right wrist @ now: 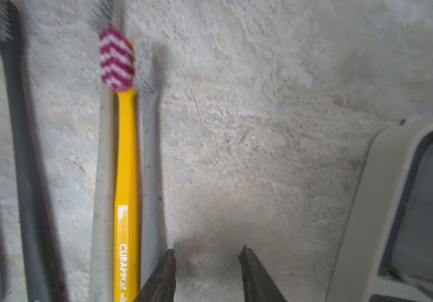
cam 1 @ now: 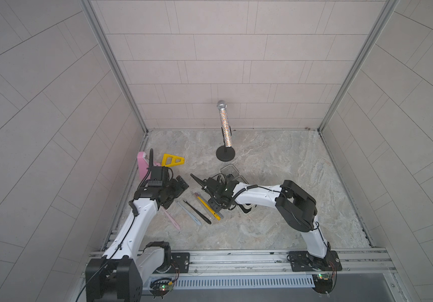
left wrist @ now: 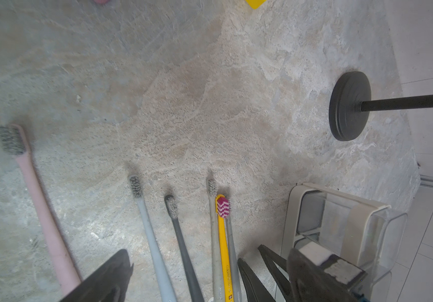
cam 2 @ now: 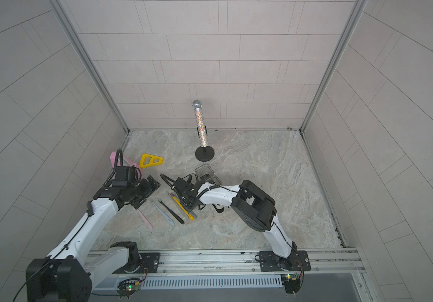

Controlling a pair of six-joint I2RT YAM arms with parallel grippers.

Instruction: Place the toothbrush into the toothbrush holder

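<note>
Several toothbrushes lie side by side on the tabletop: a pink one point(left wrist: 42, 211), a light blue one point(left wrist: 152, 239), a black one point(left wrist: 183, 251), and a close group of a beige one point(right wrist: 103, 201), a yellow one point(right wrist: 126, 176) and a grey one point(right wrist: 149, 176). My right gripper is just right of the grey brush, its fingers apart over bare table. The grey-white holder point(right wrist: 364, 211) stands to its right, partly covered by my right arm in the top views. Above the brushes, my left gripper is open and empty.
A black stand base point(left wrist: 352, 105) with a glittery microphone point(cam 1: 225, 123) is at the back. A yellow frame point(cam 1: 172, 160) and a pink object point(cam 1: 143, 165) sit at the back left. The table's right side is clear.
</note>
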